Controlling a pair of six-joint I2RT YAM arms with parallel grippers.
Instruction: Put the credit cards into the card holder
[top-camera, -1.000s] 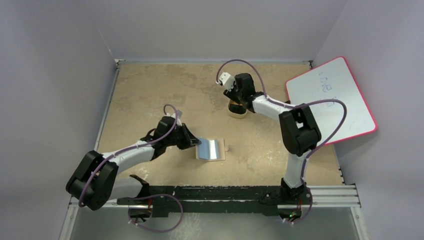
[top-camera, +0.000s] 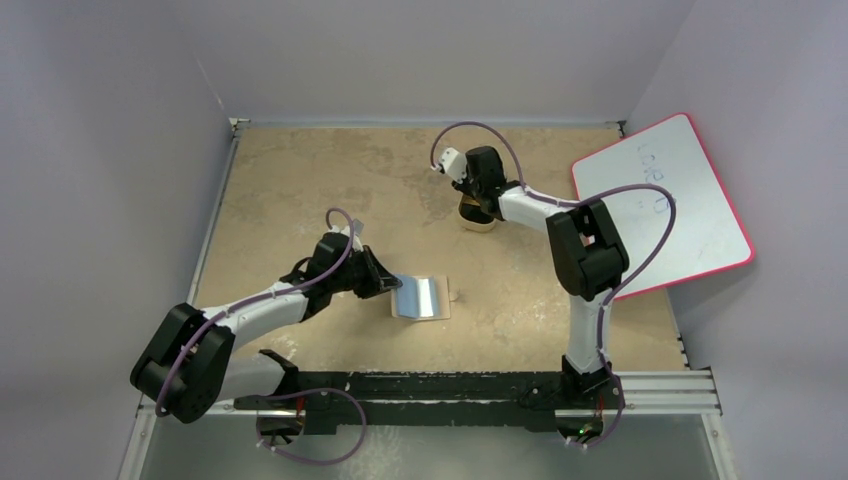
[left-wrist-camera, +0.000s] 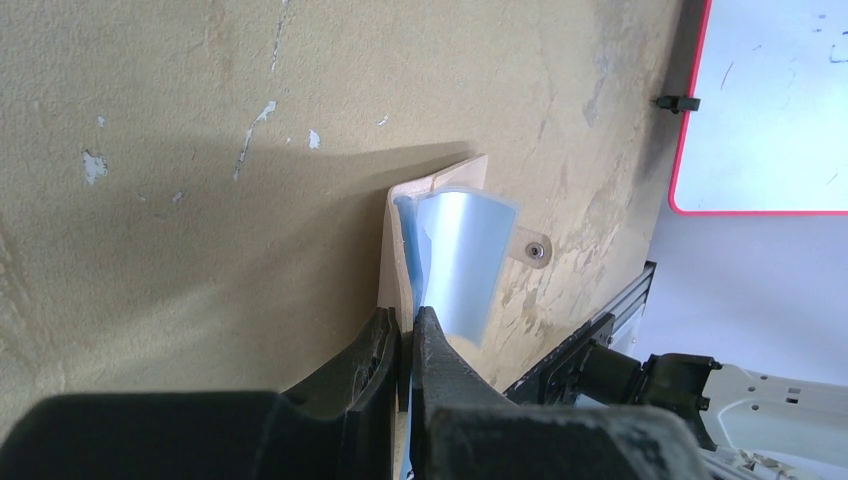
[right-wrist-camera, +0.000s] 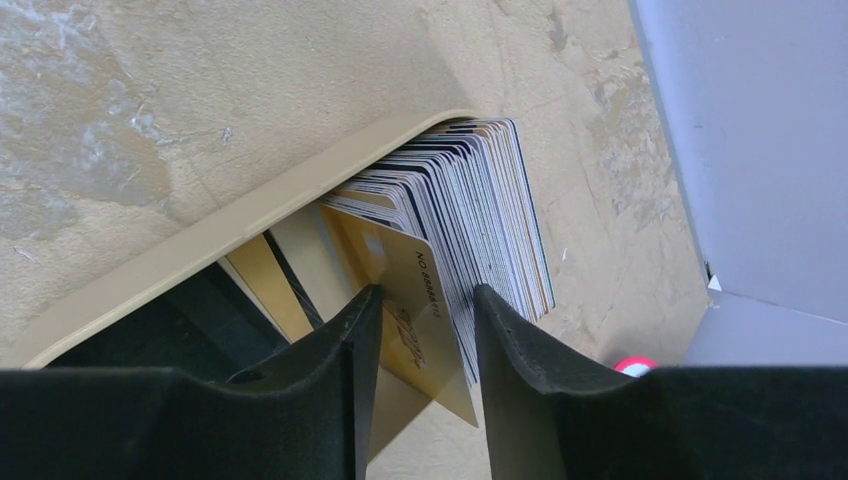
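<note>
The card holder (top-camera: 436, 312) lies open at front centre, blue sleeves (left-wrist-camera: 462, 250) showing; my left gripper (top-camera: 392, 282) is shut on its edge. At back centre is a beige box (top-camera: 476, 225), partly under my right gripper (top-camera: 462, 192). In the right wrist view the box (right-wrist-camera: 180, 250) holds a dense stack of cards (right-wrist-camera: 480, 200). My right gripper is part open, its fingers either side of a gold card (right-wrist-camera: 420, 330) at the stack's front; whether they touch it is unclear.
A whiteboard (top-camera: 660, 200) with a red rim lies at the right of the table. The table's back left is clear. Grey walls stand at the back and sides.
My right arm has shifted slightly over the box compared with a second ago, its elbow a little to the left. The left arm and the card holder look still.
</note>
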